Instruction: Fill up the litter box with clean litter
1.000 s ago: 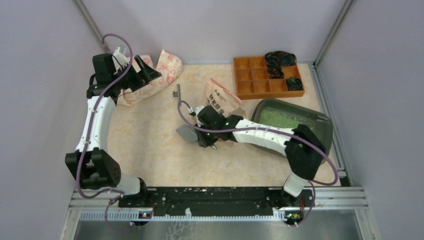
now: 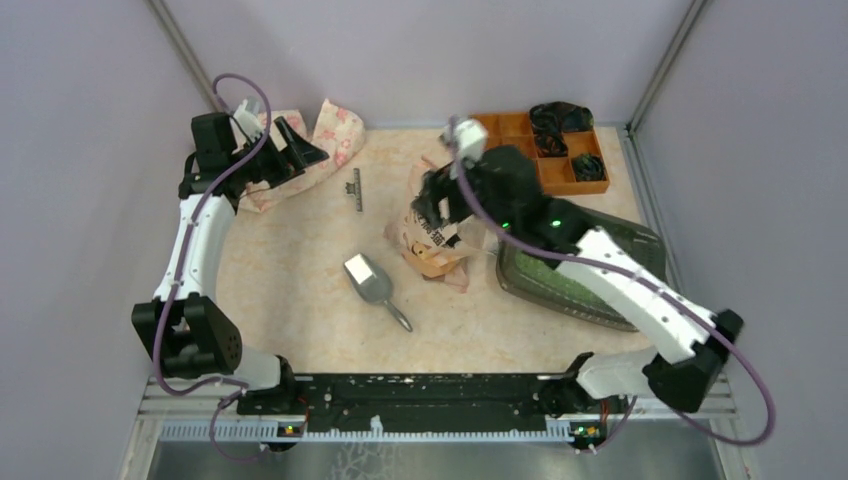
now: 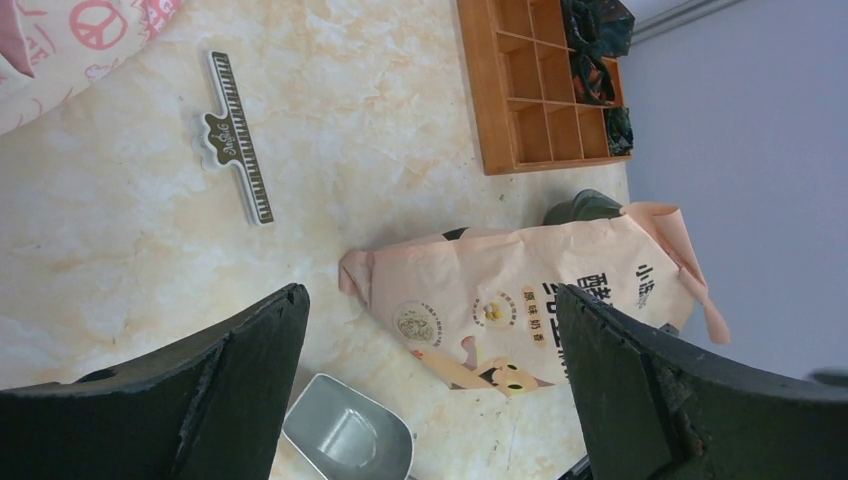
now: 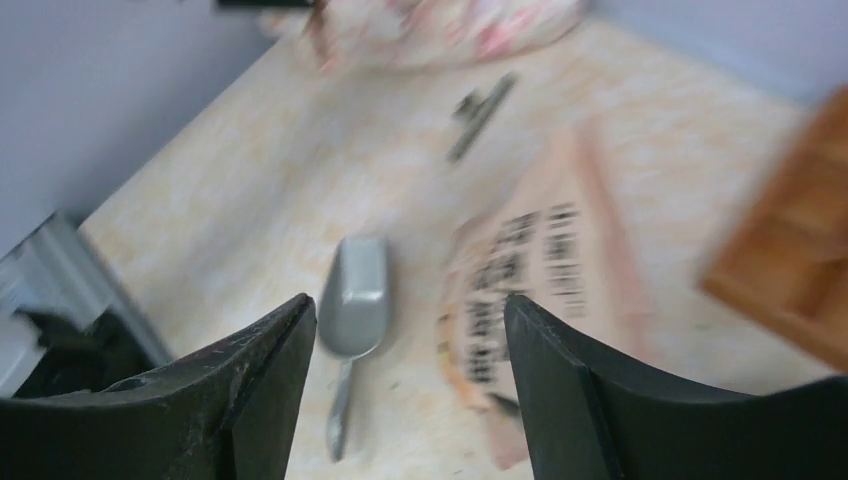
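A grey metal scoop (image 2: 375, 287) lies on the table at centre-left, handle toward the front. Right of it is the pink paper litter bag (image 2: 430, 262) (image 3: 470, 310), creased, with printed lettering. The dark litter tray (image 2: 575, 300) holds green litter at the right, partly under my right arm. My left gripper (image 2: 300, 150) hangs at the upper left, open and empty in its wrist view. My right gripper (image 2: 440, 200) is raised over the bag, blurred, its fingers open with nothing seen between them in the right wrist view.
A wooden compartment box (image 2: 515, 160) with dark bundles stands at the back right. A patterned cushion (image 2: 335, 135) lies at the back left, a ruler-like strip (image 2: 358, 190) beside it. The front-left table is clear.
My right gripper has risen away from the scoop toward the back right and now hangs over the bag. The scoop now lies alone on the table. The left arm is nearly still.
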